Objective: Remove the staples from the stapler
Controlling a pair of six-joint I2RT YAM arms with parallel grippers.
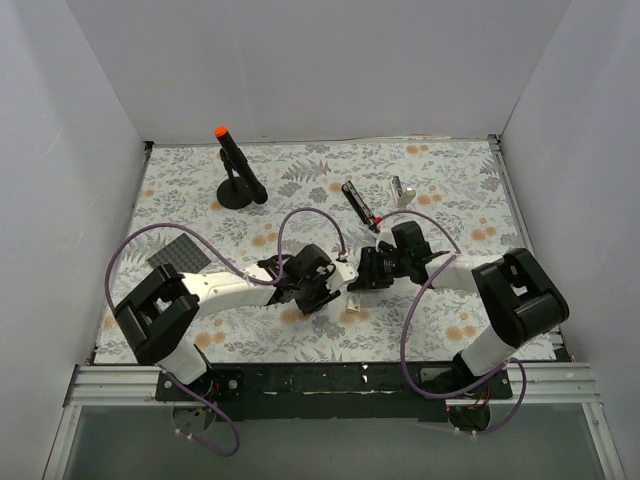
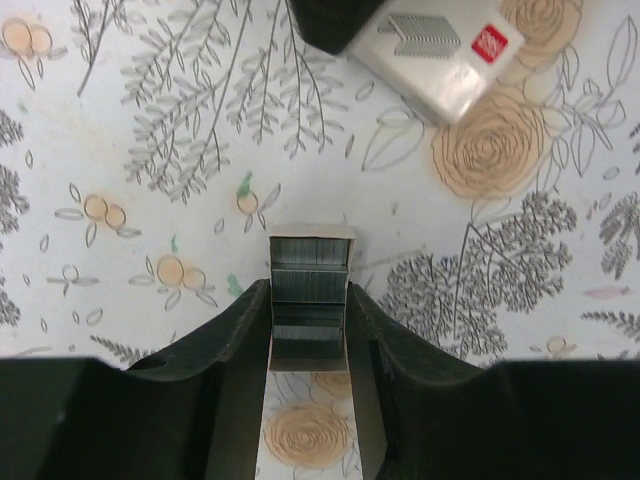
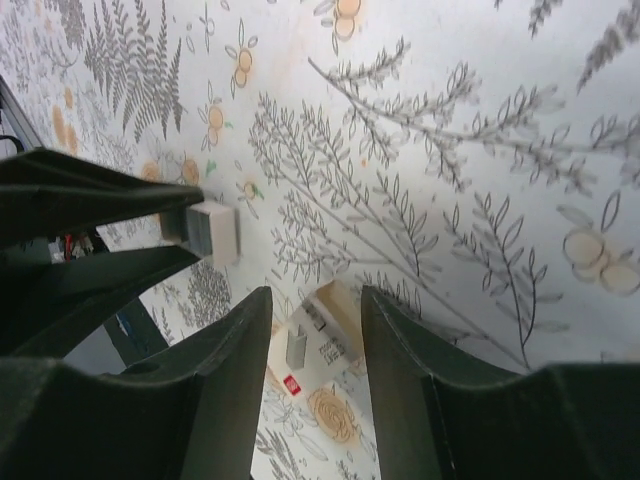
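In the left wrist view, my left gripper is shut on a small staple block (image 2: 309, 250), dark with a pale end, which also shows at the left of the right wrist view (image 3: 223, 232). My right gripper stands part open low over a white and grey box with a red label; in the left wrist view that box (image 2: 430, 60) lies above and right of the left gripper. The stapler (image 1: 356, 203) lies long and black behind both grippers in the top view.
A small white device (image 1: 402, 194) lies at the back right, a black stand with an orange-tipped cylinder (image 1: 240, 170) at the back left, a dark grid plate (image 1: 178, 255) at the left.
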